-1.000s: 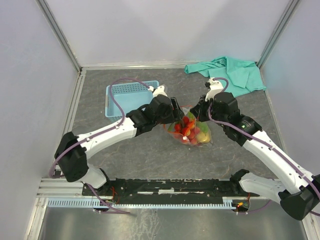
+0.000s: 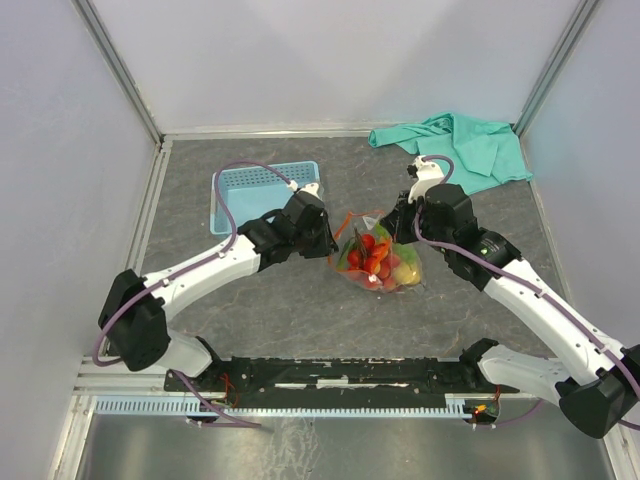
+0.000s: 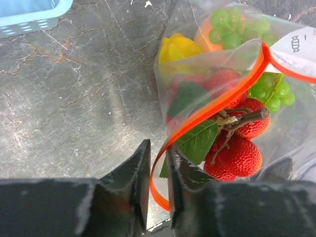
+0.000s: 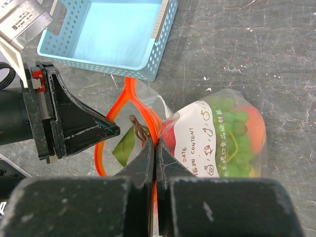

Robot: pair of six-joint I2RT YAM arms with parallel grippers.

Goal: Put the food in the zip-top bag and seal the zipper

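A clear zip top bag (image 2: 385,278) with an orange zipper edge (image 3: 222,102) lies mid-table, its mouth gaping. Inside are red lychees (image 3: 240,155) with a leaf, green grapes (image 4: 239,140), a yellow pepper (image 3: 180,48) and an orange fruit. My right gripper is shut on the bag's orange edge at one side of the mouth. At the opposite side, my left gripper is partly open, a narrow gap between its fingertips. The orange edge passes through that gap in the left wrist view.
An empty light blue basket (image 2: 214,215) stands behind the left arm. A crumpled turquoise cloth (image 2: 470,150) lies at the back right. The table in front of the bag is clear.
My left gripper has drawn back leftward from over the bag's mouth to its left edge, and its fingers have narrowed. The right arm and the bag look much the same.
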